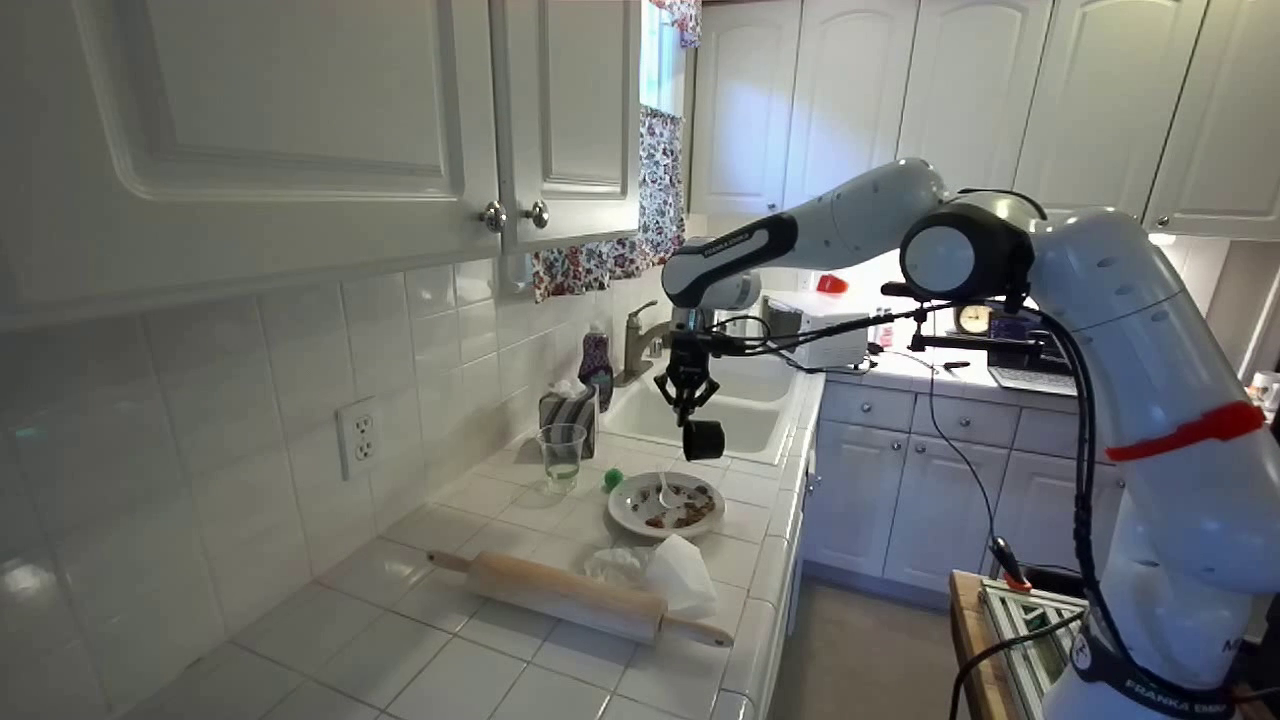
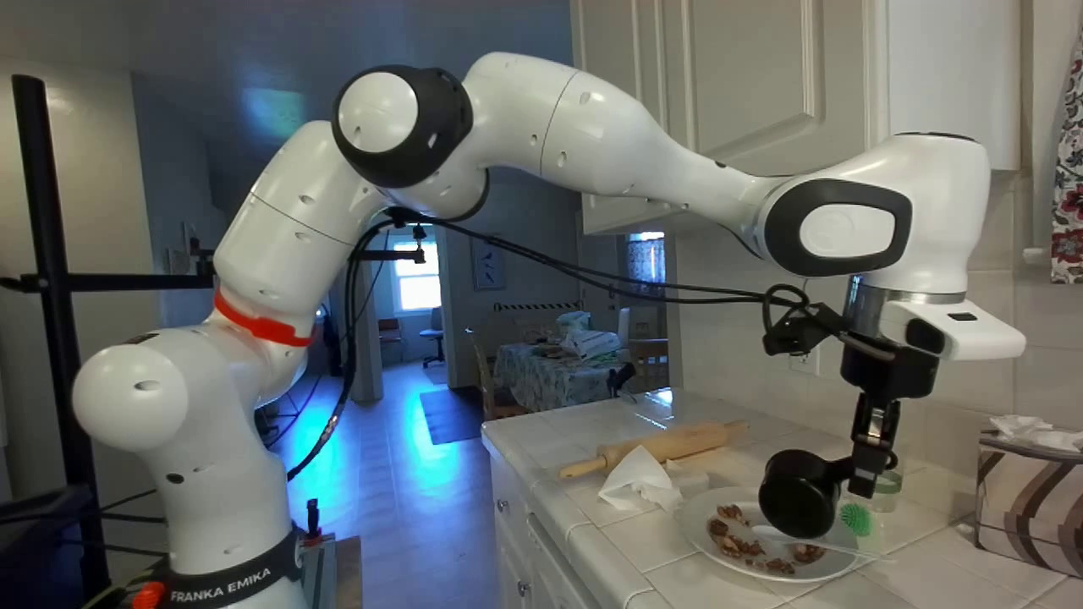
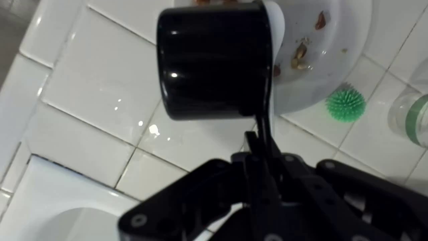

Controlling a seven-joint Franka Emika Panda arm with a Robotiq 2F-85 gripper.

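My gripper is shut on the handle of a black cup, which hangs in the air above the counter. In the wrist view the black cup lies sideways beyond the fingertips, its handle running down between them. Its inside does not show. Under and beside it is a white plate bearing brown bits and a pale spoon. From the other side, the cup covers part of the plate.
A spiky green ball and a clear cup stand near the plate. A rolling pin and crumpled white paper lie in front of it. The tissue box and sink are farther back. Counter tiles at the front left are clear.
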